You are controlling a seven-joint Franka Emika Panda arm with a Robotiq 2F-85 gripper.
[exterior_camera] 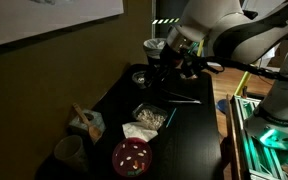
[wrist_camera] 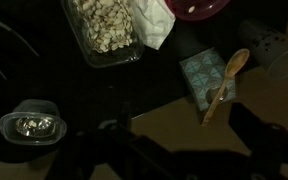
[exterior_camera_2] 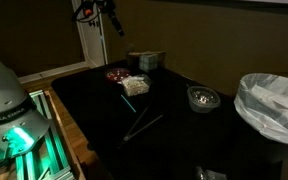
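My gripper is open, with nothing between its fingers, high above the table's wall-side edge. The wrist view, looking down, shows a clear tray of pale pieces (wrist_camera: 109,28), white paper (wrist_camera: 154,22) beside it and part of a dark red bowl (wrist_camera: 194,7). A wooden spoon (wrist_camera: 226,82) lies across a patterned box (wrist_camera: 202,72). To its right is a see-through cup (wrist_camera: 269,48). At the left sits a small clear container (wrist_camera: 32,126). A blue stick-like item (exterior_camera: 171,117) lies beside the tray in exterior view 1.
A lined bin (exterior_camera_2: 272,108) stands beyond one table end. Long thin dark utensils (exterior_camera_2: 139,127) lie on the black table (exterior_camera_2: 174,145), much of which is clear. A brown wall (exterior_camera: 44,70) runs along one side, close to the box and cup.
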